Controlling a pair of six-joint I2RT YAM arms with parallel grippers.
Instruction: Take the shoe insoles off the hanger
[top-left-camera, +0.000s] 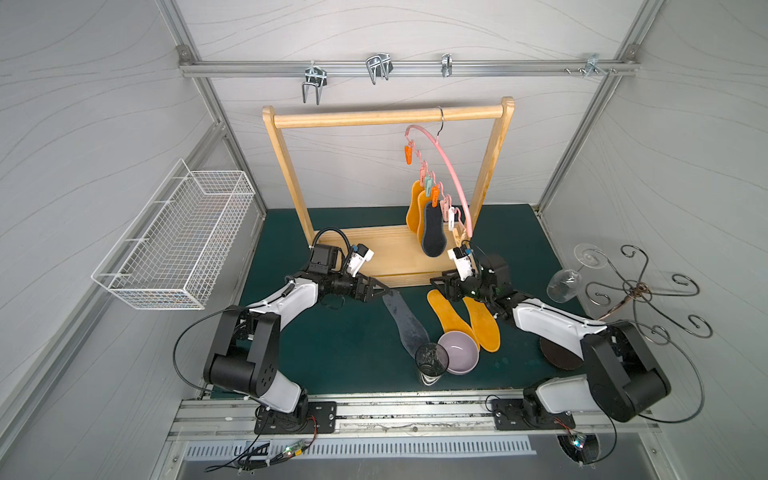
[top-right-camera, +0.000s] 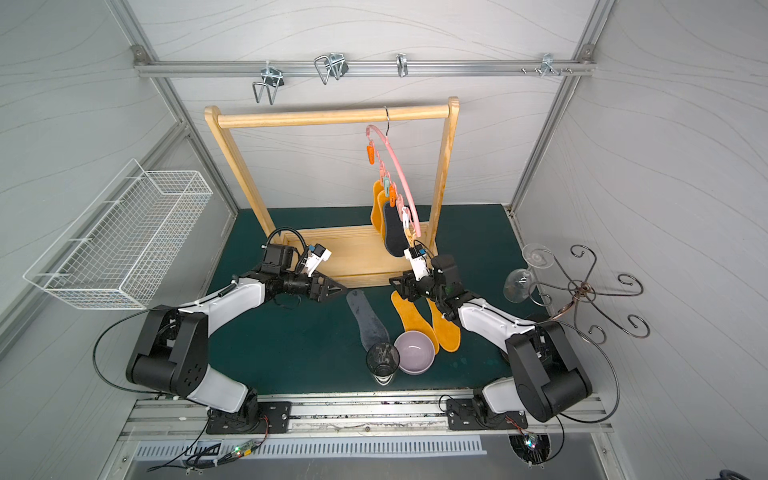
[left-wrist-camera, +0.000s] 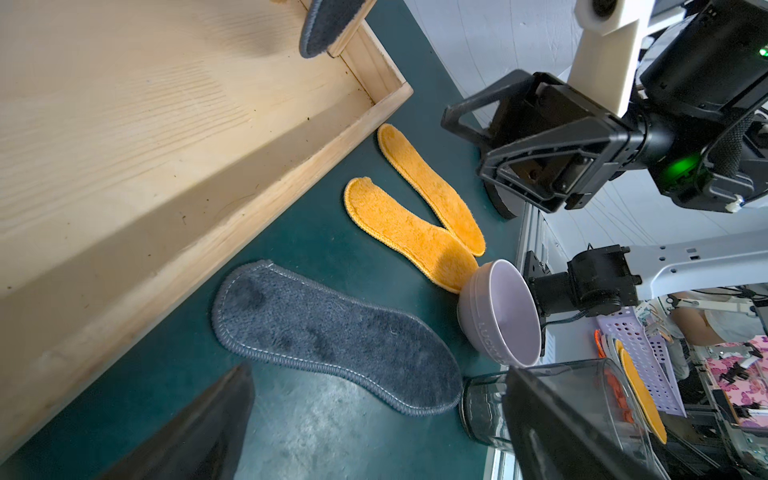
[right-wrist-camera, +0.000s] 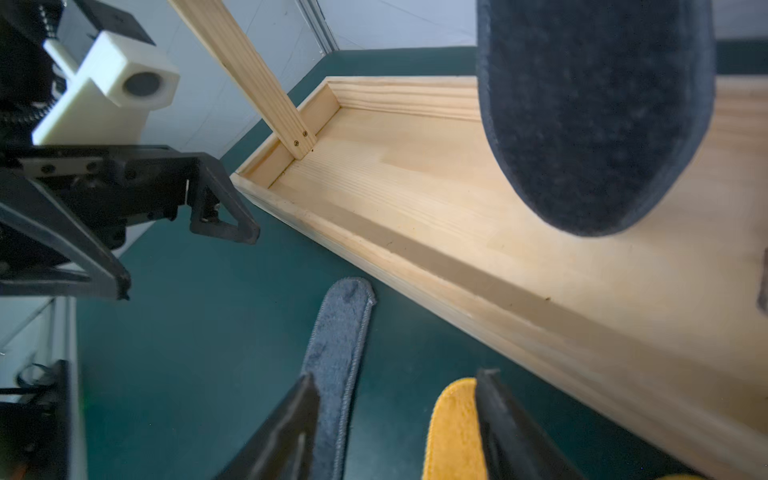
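The pink hanger hangs askew from the wooden rack, its clips still bearing a dark insole and orange insoles behind it. On the green table lie a loose dark insole and two orange ones, the nearer and the farther. My left gripper is open and empty just left of the loose dark insole's upper end. Over the upper ends of the loose orange insoles is my right gripper, its fingers apart with nothing between them, in front of and below the hanging dark insole.
A lilac bowl overlaps the lower end of a loose orange insole; a clear glass stands beside it. The rack's wooden base lies behind both grippers. At the right a wine glass hangs on a metal scroll stand.
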